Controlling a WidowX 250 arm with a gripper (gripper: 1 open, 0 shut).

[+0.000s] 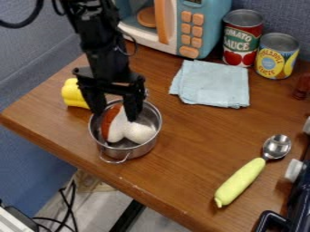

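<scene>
My black gripper (112, 100) hangs low over a metal pot (143, 144) at the left of the table, its fingers at the pot's upper rim. Inside the pot lie white rounded items (132, 129) and an orange-red one (108, 120). Whether the fingers are open or shut on anything is unclear at this size. A yellow object (72, 94) lies behind the gripper, partly hidden.
A toy microwave (191, 27), tomato sauce can (240, 47), yellow can (276, 57) and blue cloth (209, 84) are at the back. A spoon (275, 147) with a thick yellow handle and dark appliance edge occupy the right. The table's middle is clear.
</scene>
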